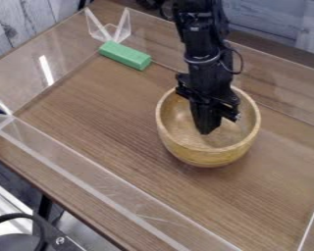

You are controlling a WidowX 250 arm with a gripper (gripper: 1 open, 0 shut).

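The black arm reaches down from the top centre to my gripper (215, 120), whose fingertips hang inside a pale yellow wooden bowl (199, 152). It looks shut, with nothing seen between its fingers; the dark fingers partly hide the bowl's interior, which otherwise appears empty.
A green block (125, 55) lies at the upper left, beside a clear V-shaped plastic piece. The wooden table (81, 127) is clear to the left of the bowl and at the lower right. Dark cables sit at the bottom left corner.
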